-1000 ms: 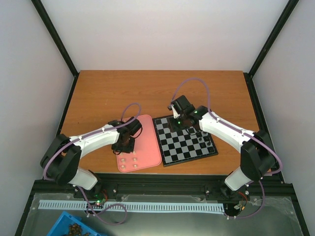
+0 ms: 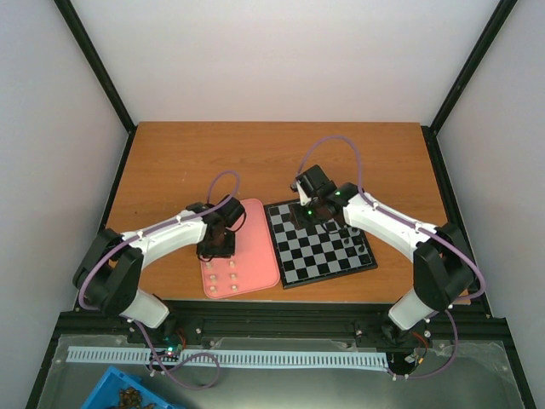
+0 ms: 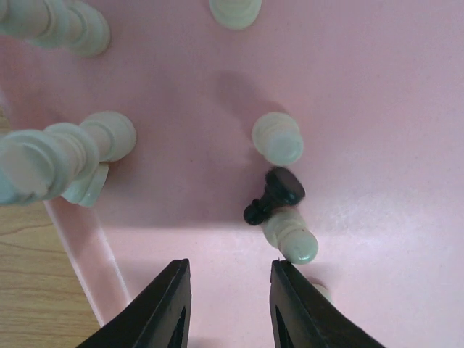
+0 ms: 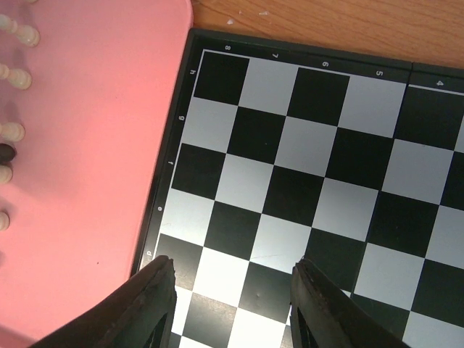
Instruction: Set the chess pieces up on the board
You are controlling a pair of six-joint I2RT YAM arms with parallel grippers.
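Note:
My left gripper hovers open over the pink tray (image 2: 255, 273). In the left wrist view, white pieces stand on it: a tall one (image 3: 29, 170), a short one (image 3: 279, 141) and another (image 3: 297, 243) with a small black piece (image 3: 283, 188) against it. My right gripper is open above the chessboard (image 2: 315, 264), nothing between its fingers; the squares in the right wrist view are empty.
Bare wooden table (image 2: 272, 153) spreads behind tray and board. A blue bin (image 2: 102, 392) with brown items sits below the table's front edge at left.
My left arm has shifted slightly up over the tray in the top view. The right arm shows no visible movement.

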